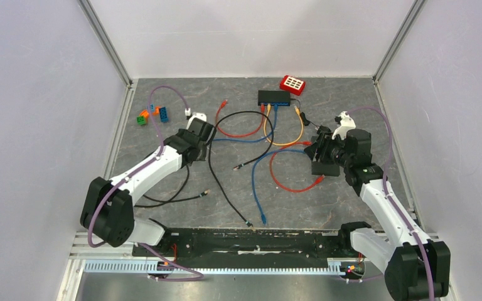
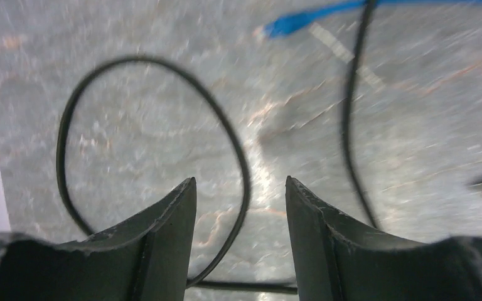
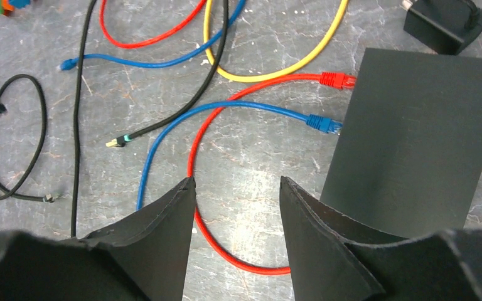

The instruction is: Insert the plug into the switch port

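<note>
The black switch point(image 1: 273, 97) stands at the back with several plugs in its front. Loose plugs lie on the grey floor: a blue one point(image 2: 289, 25), a black cable's end point(image 3: 132, 136) and blue point(image 3: 322, 124) and red point(image 3: 336, 80) ones beside a dark square plate point(image 3: 414, 144). My left gripper is part open above a looped black cable, nothing between its fingers. My right gripper is open above the cables at the plate's left, holding nothing.
A red keypad point(image 1: 292, 84) lies behind the switch, coloured blocks point(image 1: 163, 114) at the back left, and a black adapter point(image 3: 442, 25) beyond the plate. White walls bound both sides and the back.
</note>
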